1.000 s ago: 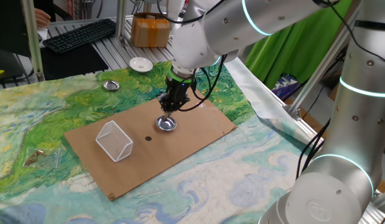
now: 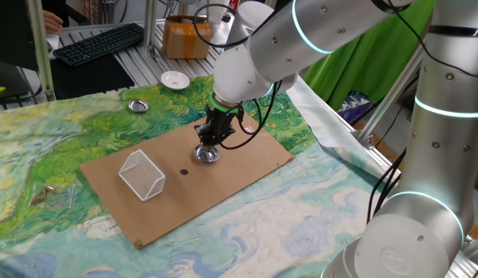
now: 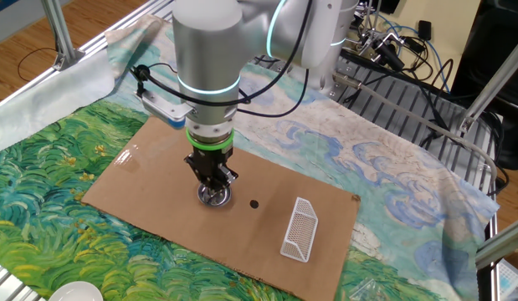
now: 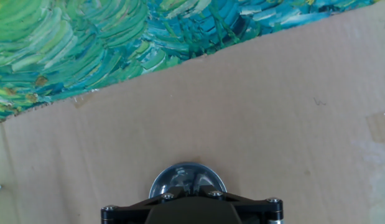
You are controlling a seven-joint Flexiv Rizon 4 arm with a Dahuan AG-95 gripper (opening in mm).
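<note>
A small shiny metal bowl (image 2: 208,156) sits on the brown cardboard sheet (image 2: 239,174). My gripper (image 3: 213,194) points down over this bowl, its tips at or inside the rim. In the wrist view the bowl (image 4: 188,171) is partly covered by the black gripper body, and the fingertips are hidden, so how the fingers stand cannot be made out. A white mesh goal-shaped rack (image 2: 142,176) stands on the cardboard towards its other end. Between bowl and rack lies a small dark disc (image 2: 184,172).
Off the cardboard, a second metal dish (image 2: 138,106) and a white plate (image 2: 175,80) lie on the painted cloth. A clear plastic bag (image 2: 44,195) rests on the left. A keyboard (image 2: 100,44) and a cardboard box (image 2: 186,37) are behind. The front half of the cardboard is clear.
My gripper has come down a little and shifted slightly, so its tips now reach the bowl. The bowl, disc and rack show no movement.
</note>
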